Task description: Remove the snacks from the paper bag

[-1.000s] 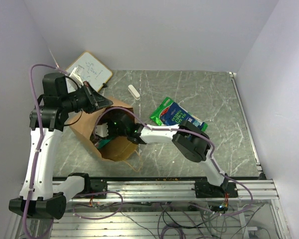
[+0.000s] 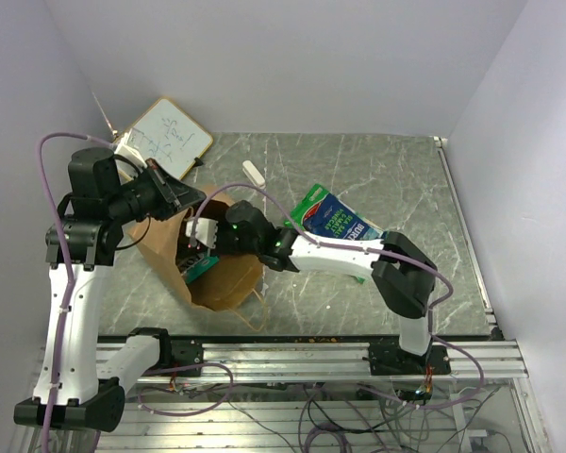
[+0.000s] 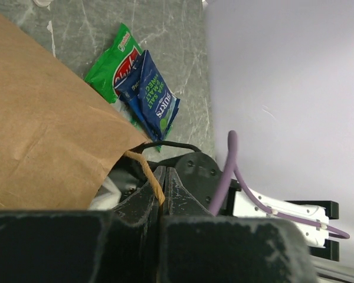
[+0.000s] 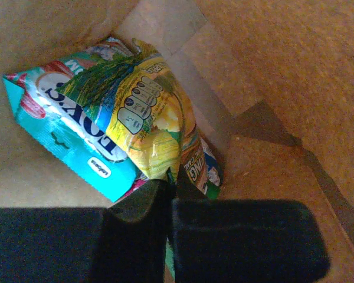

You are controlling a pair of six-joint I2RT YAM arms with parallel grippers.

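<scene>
The open brown paper bag [image 2: 231,283] lies with its mouth facing right in the top view. My left gripper is shut on the bag's twisted paper handle [image 3: 146,168] by the rim. Inside the bag, my right gripper is shut on the lower end of a yellow candy packet [image 4: 156,132]. Behind it lies a teal FOX'S packet [image 4: 59,138], its lower edge partly covered. On the table to the right lie a green snack packet [image 3: 115,62] and a blue Burts crisp packet [image 3: 156,103], overlapping.
A small whiteboard [image 2: 170,137] leans at the back left. A white eraser-like object [image 2: 253,174] lies behind the bag. The table's right and back are otherwise bare. My right forearm [image 2: 335,257] crosses in front of the snacks.
The left arm shifted slightly left.
</scene>
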